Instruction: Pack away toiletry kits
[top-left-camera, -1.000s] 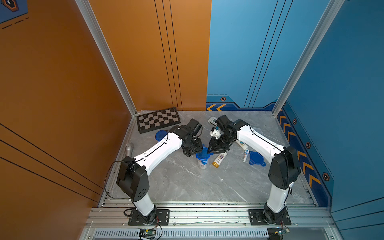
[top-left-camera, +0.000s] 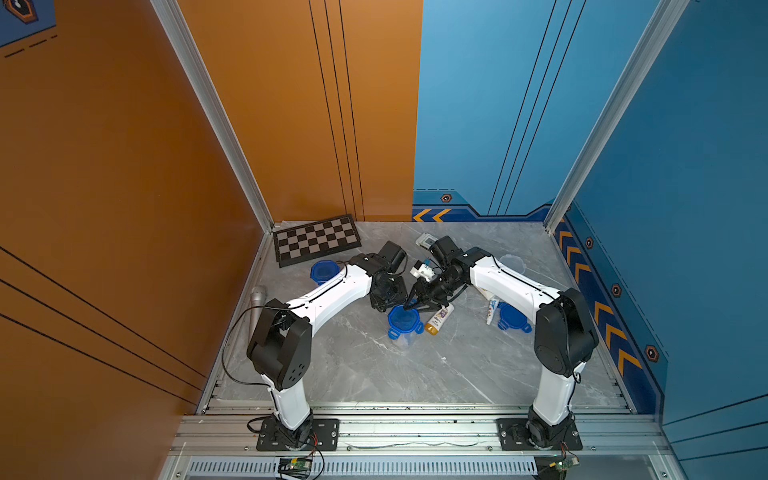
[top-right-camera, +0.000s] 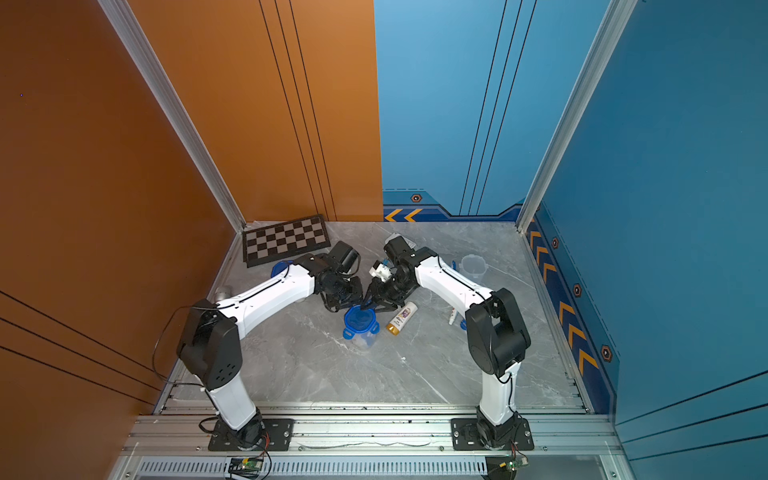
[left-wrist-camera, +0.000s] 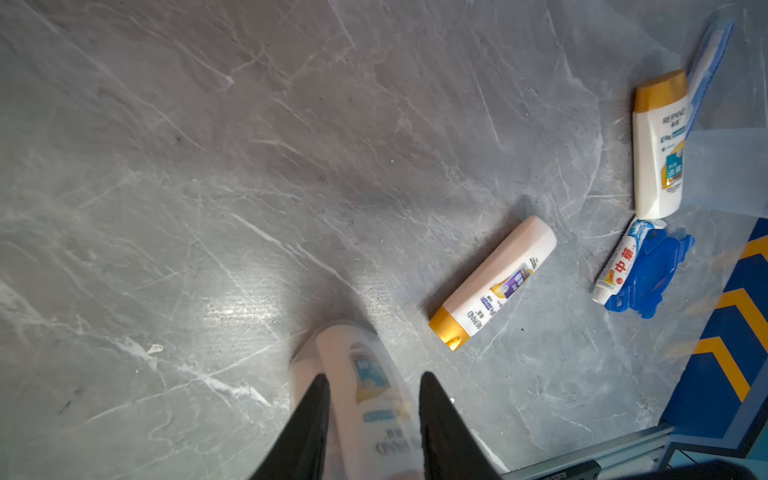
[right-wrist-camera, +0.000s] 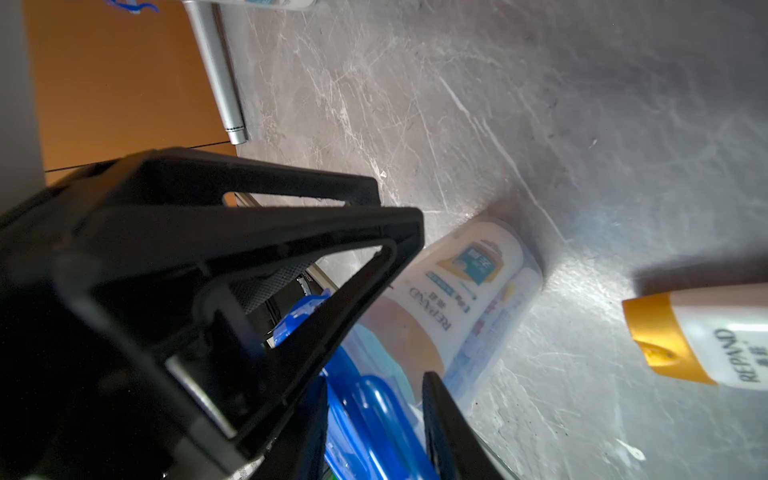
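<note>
A clear container (right-wrist-camera: 472, 304) with a REPAND bottle and other items inside stands at the table's centre, a blue lid (top-left-camera: 405, 318) at its top. My left gripper is at the container, shut on it between the fingers. Close beside it, my right gripper is shut on the blue lid. A yellow-capped bottle (left-wrist-camera: 492, 284) lies just right of them. Farther right lie another bottle (left-wrist-camera: 660, 160), a toothpaste tube (left-wrist-camera: 624, 264), a toothbrush (left-wrist-camera: 712, 48) and a second blue lid (left-wrist-camera: 652, 272).
A checkered board (top-left-camera: 316, 240) lies at the back left, with another blue lid (top-left-camera: 324, 271) before it. An empty clear container (top-right-camera: 473, 268) stands at the back right. The front of the table (top-left-camera: 384, 380) is clear.
My left arm has shifted slightly right. My right gripper has moved a little left and toward the front, and the lid at the centre now sits flatter and farther toward the front.
</note>
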